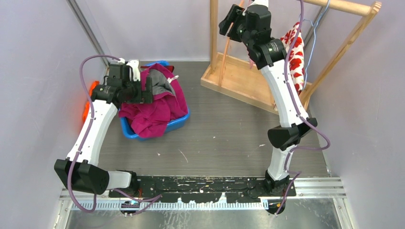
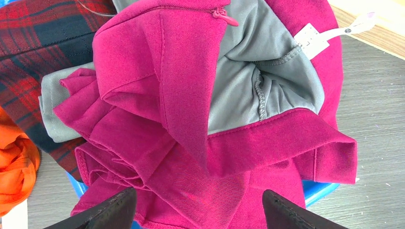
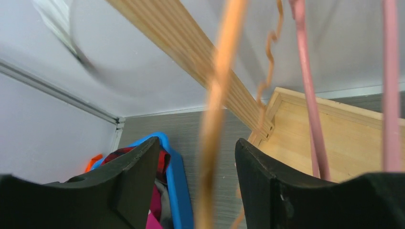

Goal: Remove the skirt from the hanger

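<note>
A magenta garment with a grey lining (image 2: pixel 191 100), showing a zip and a white tag, lies bunched in the blue basket (image 1: pixel 177 123). Over it, my left gripper (image 1: pixel 148 90) is open; its fingers (image 2: pixel 114 205) stand apart and nothing is held. My right gripper (image 1: pixel 227 21) is open up at the wooden rack (image 1: pixel 216 38). An orange hanger (image 3: pixel 212 119) hangs bare and blurred across the gap between its fingers, apparently touching neither. Pink hangers (image 3: pixel 313 95) hang to its right.
A white cloth with red flowers (image 1: pixel 292 52) hangs at the rack's right side, partly behind my right arm. Dark plaid cloth (image 2: pixel 38 52) shares the basket; orange cloth (image 2: pixel 16 164) lies left of it. The middle floor is clear.
</note>
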